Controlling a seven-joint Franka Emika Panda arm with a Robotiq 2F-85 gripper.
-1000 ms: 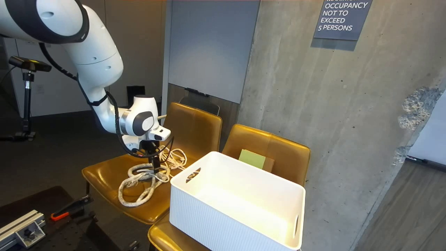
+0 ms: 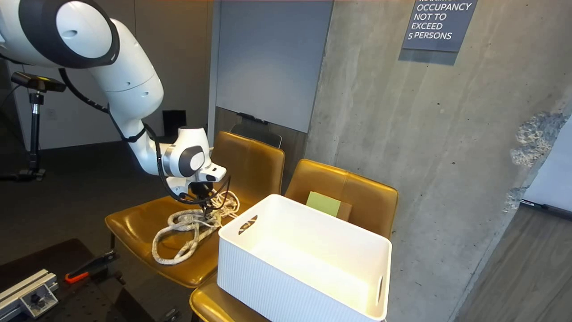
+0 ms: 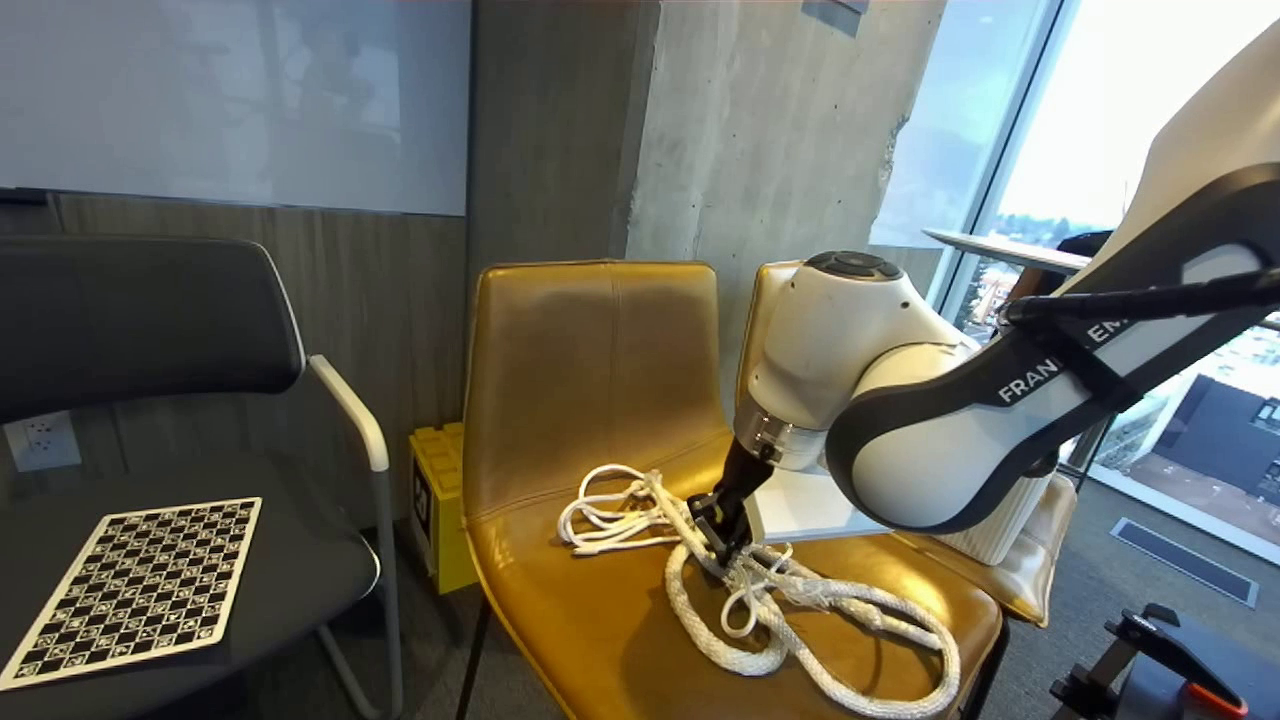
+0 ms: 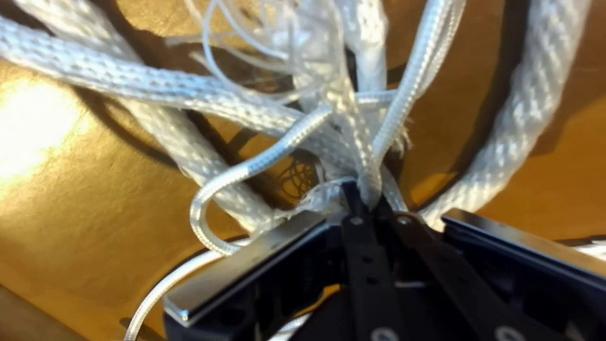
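Observation:
A tangled bundle of white rope (image 2: 185, 236), with thick and thin cords, lies on a tan chair seat (image 3: 576, 624). My gripper (image 2: 207, 212) points down into the middle of the bundle. In the wrist view, the gripper is shut, and a thin strand of the rope (image 4: 363, 153) runs down to the fingertips and appears pinched there. Thick rope passes on both sides of the black fingers (image 4: 366, 258). The second exterior view also has the gripper (image 3: 727, 554) low among the cords; its tips are partly hidden there.
An empty white bin (image 2: 303, 271) with handle holes stands on the neighbouring tan chair, close beside the rope. Behind it, a green and brown box (image 2: 327, 205) is against the backrest. A black chair holding a checkered board (image 3: 138, 588) stands to the left in the second view.
The arm has shifted a little to the right, towards the bin. The rope around the fingers has been drawn slightly that way, while the bin has stayed put.

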